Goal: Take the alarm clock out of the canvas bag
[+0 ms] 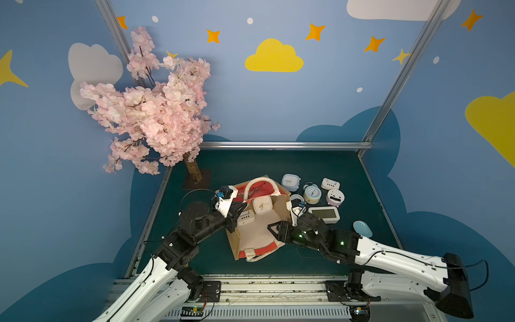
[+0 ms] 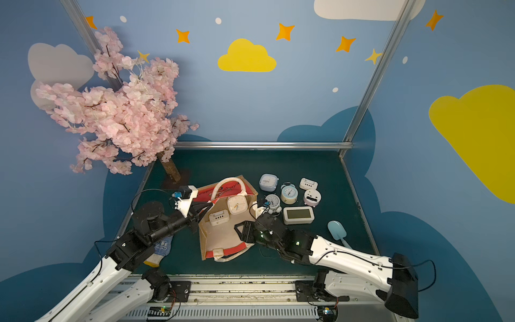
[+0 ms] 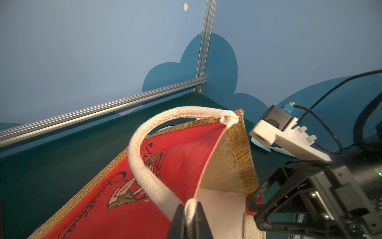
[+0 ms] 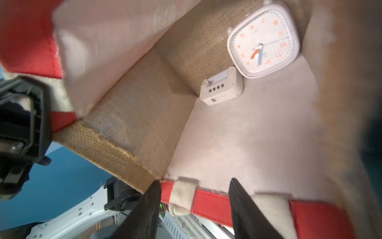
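The canvas bag (image 1: 236,241) lies open, holding a square white alarm clock (image 4: 263,47) and a small digital clock (image 4: 220,87) at the back of its interior. My left gripper is shut on the white rope handle (image 3: 139,159), at the bag's upper rim. My right gripper is open at the bag's right side; its wrist view looks down into the bag, with the clocks beyond the fingertips and empty space between them.
Several other clocks (image 2: 298,214) stand to the right of the bag, with a pale blue scoop (image 2: 337,229) at the far right. A blossom tree (image 1: 155,118) fills the back left. The back of the table is otherwise clear.
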